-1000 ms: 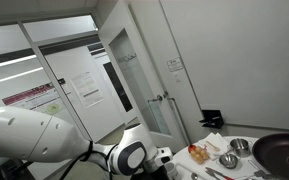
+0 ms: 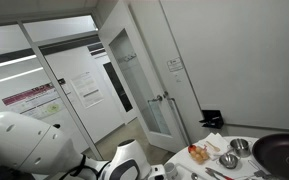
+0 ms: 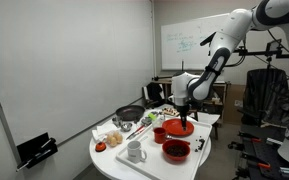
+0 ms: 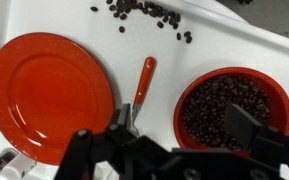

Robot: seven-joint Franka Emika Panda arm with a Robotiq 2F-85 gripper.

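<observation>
In the wrist view, my gripper stands open above a white tray, with nothing held between its fingers. An orange-handled utensil (image 4: 146, 80) lies below; its metal end runs down toward the gap between the fingers and is partly hidden. To the left is a round red plate (image 4: 49, 95), empty. A red bowl (image 4: 269, 82) full of dark beans (image 4: 219, 108) sits to the right, partly covered by the right finger. In exterior view 2 my gripper (image 3: 183, 121) hangs over the tray area near the red plate (image 3: 171, 129), behind the red bowl (image 3: 176, 149).
Loose beans (image 4: 144, 10) are scattered near the tray's far edge. A white mug (image 3: 136, 151) and a red mug (image 3: 159, 134) stand nearby. A dark pan (image 2: 281, 153) and metal bowls (image 2: 239, 146) occupy the table's other end.
In exterior view 1 the arm has sunk lower in the frame over the last second, its wrist now closer to the bottom edge. The table items have not moved.
</observation>
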